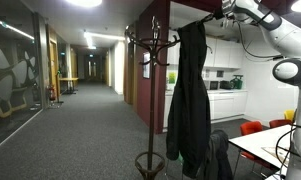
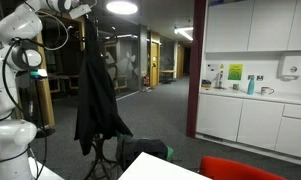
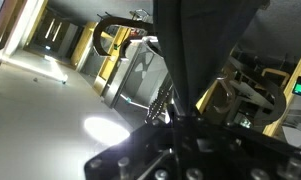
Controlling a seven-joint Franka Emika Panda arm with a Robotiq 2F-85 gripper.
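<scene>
A long dark garment (image 1: 189, 100) hangs almost to the floor from my raised gripper (image 1: 204, 19), which is shut on its top edge. Exterior view 1 shows it just right of a brown coat stand (image 1: 151, 105) with curved hooks near the top. In exterior view 2 the garment (image 2: 95, 90) covers most of the stand, leaving mainly its lower legs visible. Seen from the wrist, the dark cloth (image 3: 195, 45) narrows toward my fingertips, with curved hooks (image 3: 130, 28) on either side. The exact grip point is dark and hard to make out.
Close to the garment's lower end is a dark jacket (image 1: 219, 155) over a chair. A white table (image 2: 155, 168) and red chairs (image 1: 251, 128) stand nearby. White kitchen cabinets (image 2: 240, 118) line the wall. The corridor floor (image 1: 75, 130) is open.
</scene>
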